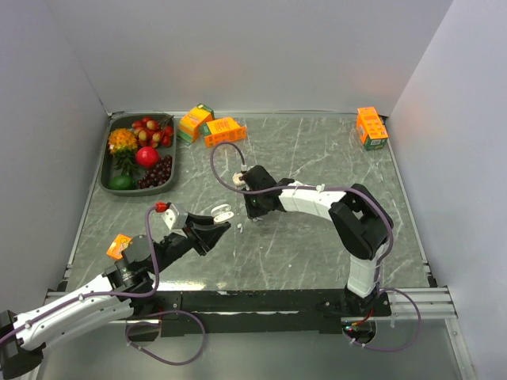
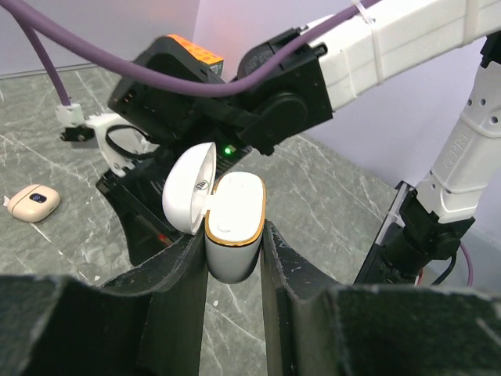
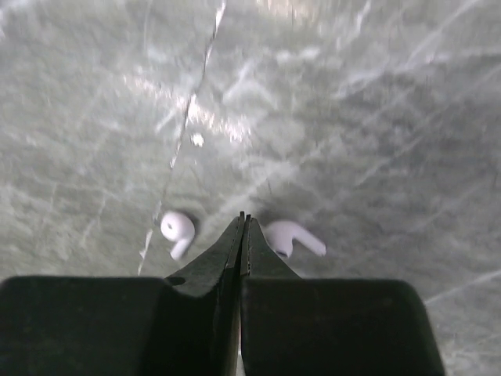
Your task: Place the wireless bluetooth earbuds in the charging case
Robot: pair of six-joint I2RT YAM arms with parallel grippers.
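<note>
My left gripper is shut on the white charging case (image 2: 236, 205), held with its lid open above the table. In the top view the case (image 1: 223, 214) sits left of the right arm. Two white earbuds lie on the marble. One earbud (image 3: 178, 229) is left of my right gripper; the other earbud (image 3: 291, 236) lies just right of its tips. The right fingers are together with nothing between them. From above, one earbud (image 1: 240, 227) shows clearly; the other is mostly hidden by the gripper.
A pale pink rounded case (image 2: 34, 204) rests on the table behind, partly covered by the right arm in the top view. The fruit tray (image 1: 172, 176) stands back left. Orange boxes (image 1: 225, 131) line the back. Bare marble (image 1: 317, 253) lies front right.
</note>
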